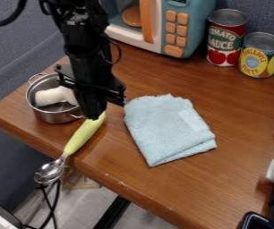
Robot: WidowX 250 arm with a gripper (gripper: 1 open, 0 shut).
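Observation:
My black gripper (94,111) is lowered over the wooden table (211,188), its fingertips just at the upper end of a yellow handle or elongated object (82,136). A metal spoon head (51,171) sits at that object's lower end, over the table's front edge. Whether the fingers are open or shut on it is hard to tell. A steel pot (54,111) with something white inside stands to the left of the gripper.
A folded pale blue towel (168,129) lies to the right. A toy microwave (164,22), tomato can (225,38) and yellow can (261,55) stand at the back. A dark appliance (269,206) borders the right side.

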